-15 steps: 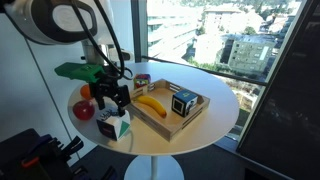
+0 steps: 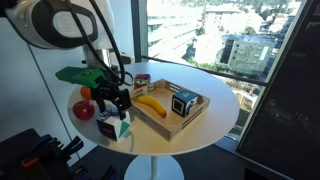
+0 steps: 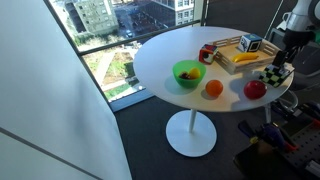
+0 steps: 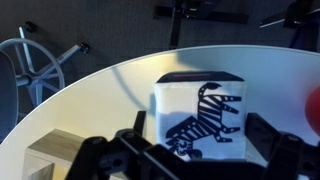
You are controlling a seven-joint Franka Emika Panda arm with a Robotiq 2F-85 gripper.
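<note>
A white block (image 4: 200, 95) with a black zebra picture lies under my gripper near the table edge in the wrist view. The open fingers reach to either side of it, and whether the fingers touch it I cannot tell. From the front, the same block (image 2: 116, 127) shows at the table's near edge, right below the gripper (image 2: 112, 103). In the other exterior view the block (image 3: 273, 76) is partly covered by the arm.
A wooden tray (image 2: 172, 133) holds a banana (image 2: 153, 104) and a dark-sided box (image 2: 184, 101). Close to the block sits a red apple (image 3: 255, 90). An orange (image 3: 214, 88), a red block (image 3: 207, 53) and a green bowl (image 3: 186, 82) of fruit stand farther along. The table's right side is bare.
</note>
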